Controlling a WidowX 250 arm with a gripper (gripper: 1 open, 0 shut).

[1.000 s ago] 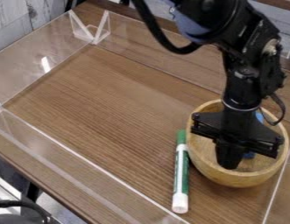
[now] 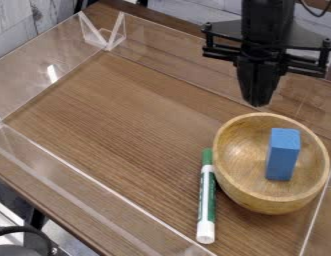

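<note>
The black gripper (image 2: 259, 92) hangs high at the top right, above and clear of a wooden bowl (image 2: 241, 155). I cannot tell how far its fingers are apart, and I see nothing held in it. A blue block (image 2: 283, 153) stands in the right part of the bowl. A green and white marker (image 2: 207, 195) lies on the wooden table just left of the bowl.
The table (image 2: 108, 140) is bare across its left and middle. Clear walls edge it at the left, and a white wire-like piece (image 2: 101, 35) sits at the back left edge. A dark gap runs along the lower left.
The gripper has risen out of the bowl toward the back, uncovering the blue block inside. The bowl and marker look unmoved.
</note>
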